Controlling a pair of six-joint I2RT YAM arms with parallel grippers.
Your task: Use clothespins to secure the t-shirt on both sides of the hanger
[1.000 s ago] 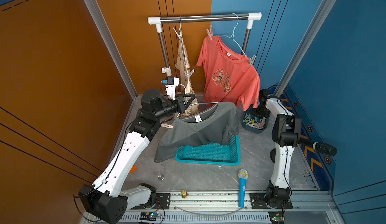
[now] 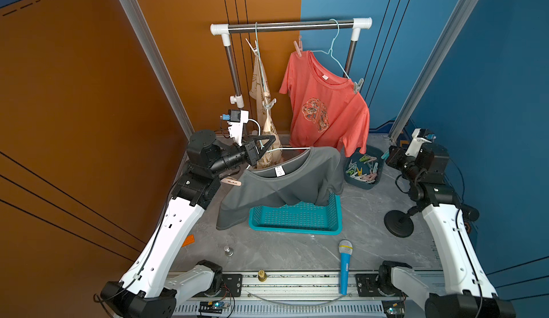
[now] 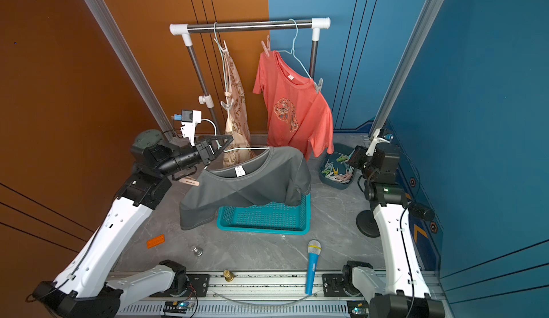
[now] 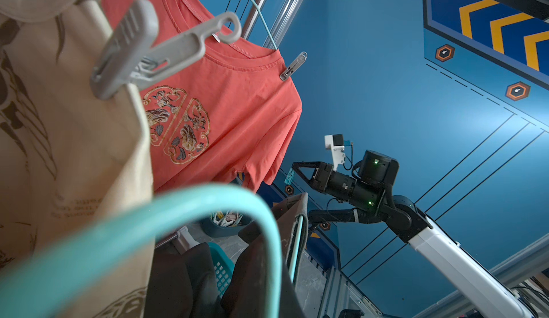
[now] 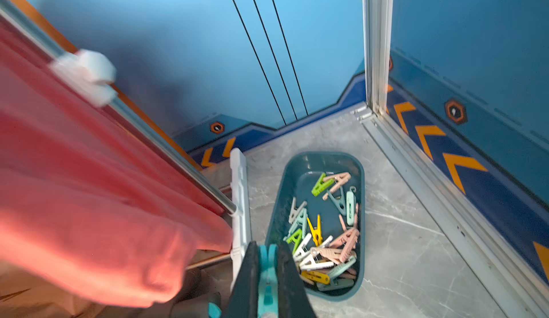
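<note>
The grey t-shirt [image 2: 274, 186] hangs on a hanger [image 2: 294, 147] above the teal basket, a pink clothespin [image 2: 231, 181] at its left side. My left gripper [image 2: 260, 145] is shut at the hanger's hook; the left wrist view shows the teal hook [image 4: 188, 195] up close. My right gripper is shut on a teal clothespin [image 5: 267, 289], over the bin of loose clothespins [image 5: 320, 163], right of the shirt.
A red t-shirt [image 2: 326, 95] and a beige garment [image 3: 237, 118] hang on the rail [image 2: 291, 26]. The teal basket [image 2: 294, 226] sits below the grey shirt; a microphone [image 2: 344, 266] lies at the front.
My right arm has risen and drawn back from the clothespin bin with a clothespin. My left gripper shifted slightly left with the hanger and grey shirt.
</note>
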